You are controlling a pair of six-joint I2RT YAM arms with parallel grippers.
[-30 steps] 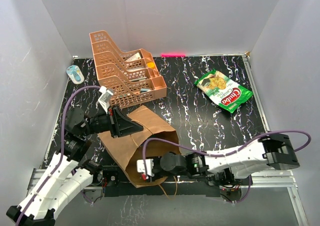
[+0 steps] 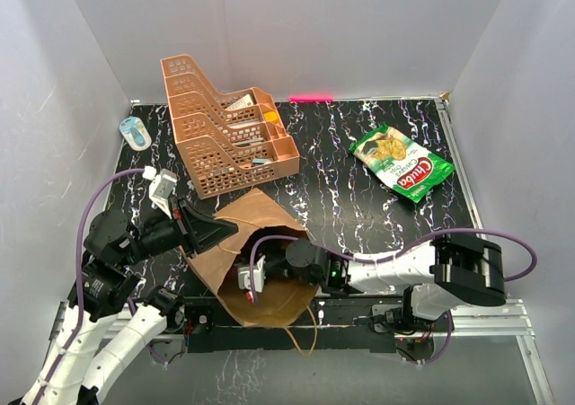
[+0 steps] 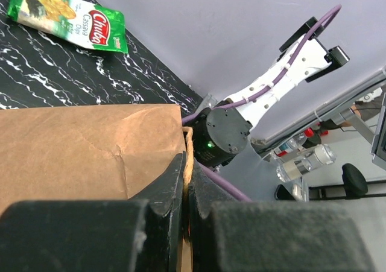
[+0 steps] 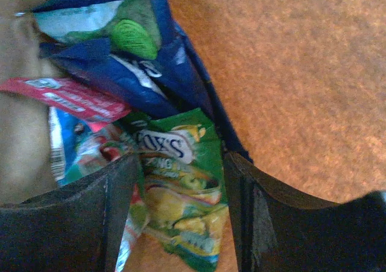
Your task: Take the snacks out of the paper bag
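Observation:
The brown paper bag (image 2: 241, 209) lies on its side with its mouth toward the front of the table. In the left wrist view, my left gripper is shut on the bag's twisted tan handle at the rim. Inside the bag, my right gripper stands part open, one finger to each side of a green Fox's packet (image 4: 181, 181). Beside that packet lie blue packets (image 4: 139, 73), a pink one (image 4: 72, 98) and a colourful one (image 4: 111, 157). A green Chiba chips bag (image 2: 402, 162) rests on the table at the right, outside the paper bag.
An orange file rack (image 2: 216, 149) stands behind the paper bag, with a pale blue can (image 2: 136, 134) to its left. A pink strip (image 2: 311, 98) lies at the back edge. The black table (image 2: 359, 216) is clear around the chips bag.
The left gripper has moved somewhat left. The chips bag has stayed put.

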